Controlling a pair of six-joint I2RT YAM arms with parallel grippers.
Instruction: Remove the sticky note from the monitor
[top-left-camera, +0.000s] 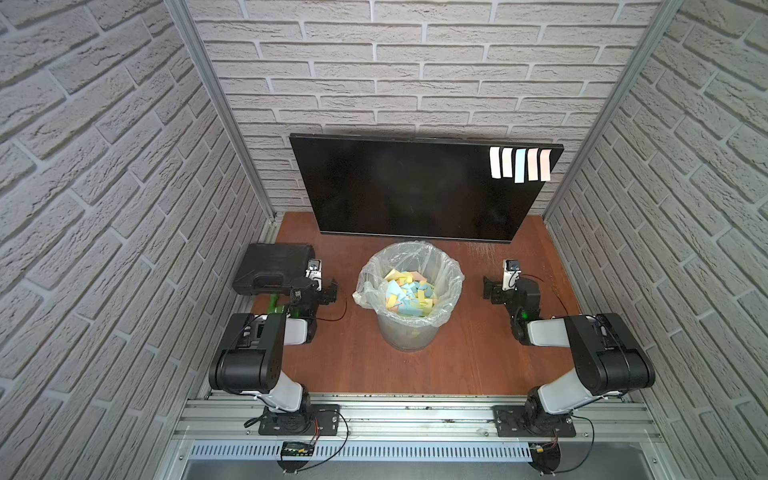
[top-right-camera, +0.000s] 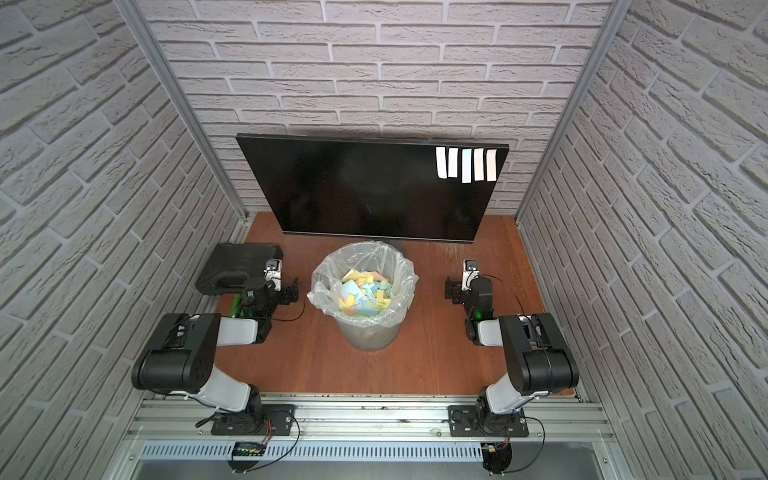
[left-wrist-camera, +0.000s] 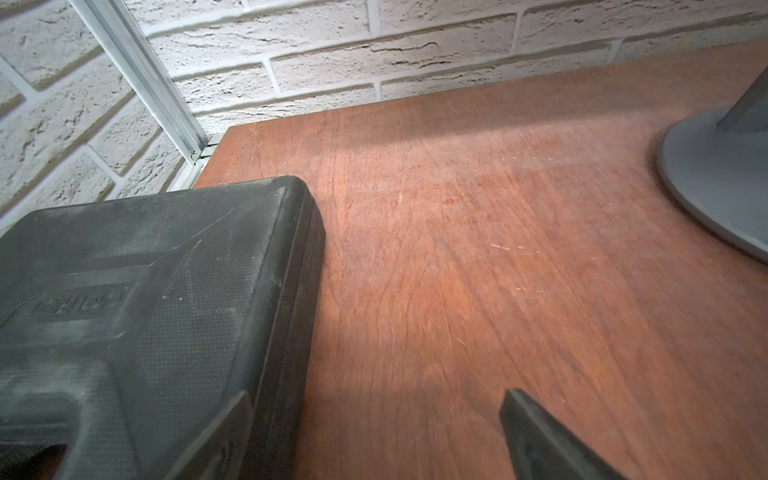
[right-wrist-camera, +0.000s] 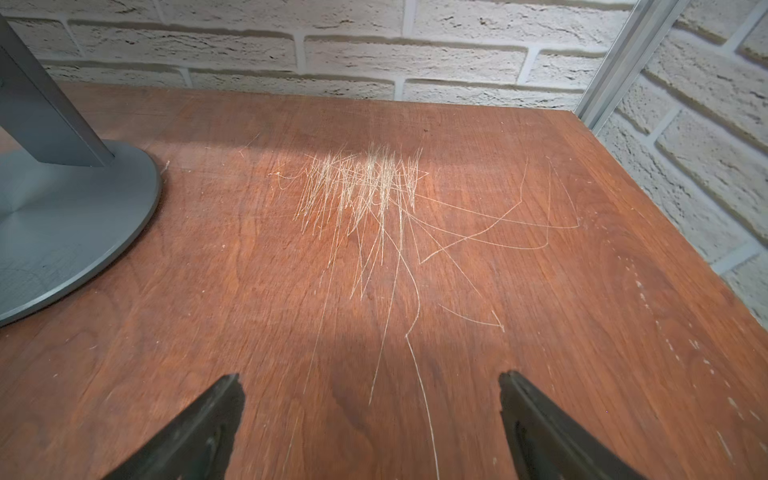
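Observation:
A black monitor (top-left-camera: 400, 192) (top-right-camera: 352, 192) stands at the back, with several sticky-note strips (top-left-camera: 520, 165) (top-right-camera: 466, 165) in white, blue and pink in a row along its top right corner. My left gripper (top-left-camera: 326, 292) is low over the table at the left, beside a black case, open and empty. My right gripper (top-left-camera: 492, 289) is low at the right, below and in front of the monitor, open with nothing between its fingers.
A lined bin (top-left-camera: 406, 336) holding many paper notes stands between the arms. A black case (left-wrist-camera: 160, 296) lies at the left. The monitor's grey stand foot (right-wrist-camera: 72, 224) rests at the back. Brick-patterned walls surround the wooden table (right-wrist-camera: 608, 336).

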